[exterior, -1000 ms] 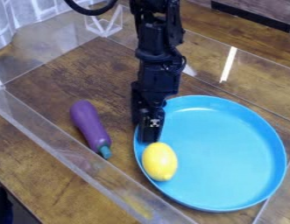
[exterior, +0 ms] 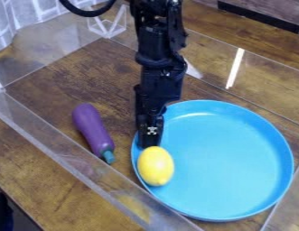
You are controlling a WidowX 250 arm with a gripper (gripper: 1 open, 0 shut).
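The black arm hangs from the top centre, its gripper (exterior: 149, 132) low at the upper-left rim of a blue plate (exterior: 224, 162), open, just above a yellow egg-shaped object (exterior: 155, 165) lying in the plate's left part. A purple eggplant-like toy (exterior: 94, 131) with a teal tip lies on the wooden surface left of the plate.
Bare wood (exterior: 67, 77) fills the upper left and the area behind the plate. A clear plastic wall runs along the lower left, and another edge shows at the bottom right.
The gripper has shifted slightly to the left, and the plate with it. The yellow object has moved slightly left; the eggplant is unmoved.
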